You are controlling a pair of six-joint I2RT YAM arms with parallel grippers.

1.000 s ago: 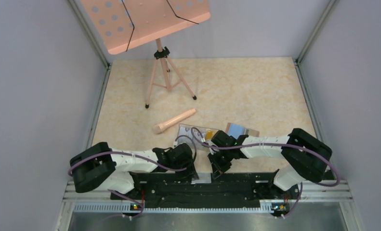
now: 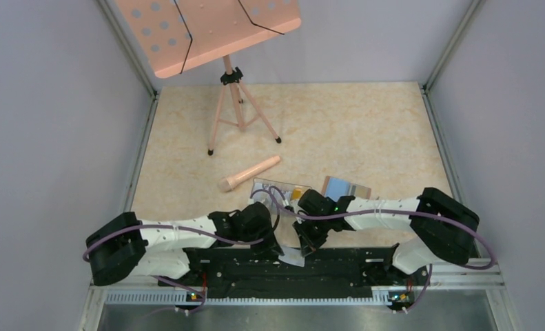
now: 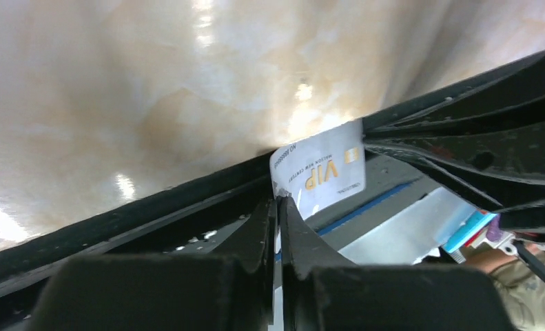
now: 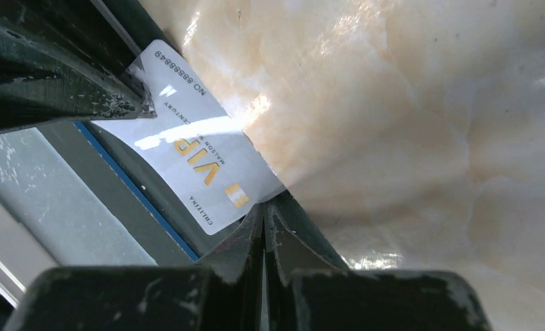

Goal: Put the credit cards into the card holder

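A white card with gold VIP lettering (image 4: 207, 162) spans the gap between my two grippers at the table's front edge, its face showing in both wrist views. In the left wrist view my left gripper is shut on one end of this card (image 3: 321, 165). My right gripper is shut, its tips at the card's opposite end, with nothing seen held between them. From above, the card (image 2: 292, 256) lies tilted between the arms. Which object is the card holder I cannot tell.
Behind the arms lie a clear-looking flat case with an orange patch (image 2: 297, 193), partly hidden, and a blue and tan flat item (image 2: 345, 187). A pink microphone (image 2: 249, 172) and a pink stand (image 2: 238, 103) are farther back. Much of the back table is free.
The card was nearly level and is now turned, its right end lower toward the front. Since a second ago, the card has shifted slightly right.
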